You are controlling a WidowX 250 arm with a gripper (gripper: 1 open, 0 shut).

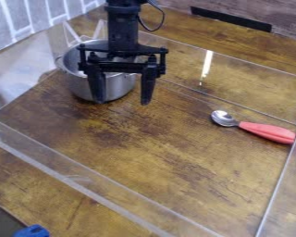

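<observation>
My black gripper (121, 88) hangs over the front of a steel pot (79, 72) at the upper left, its two fingers pointing down and spread apart, with nothing visible between them. The gripper hides much of the pot. A spoon with a red handle (265, 131) and silver bowl lies on the wooden table to the right.
Clear plastic walls border the wooden work area (151, 167). Its middle and front are free. A blue object (30, 230) sits at the bottom left corner, outside the walls.
</observation>
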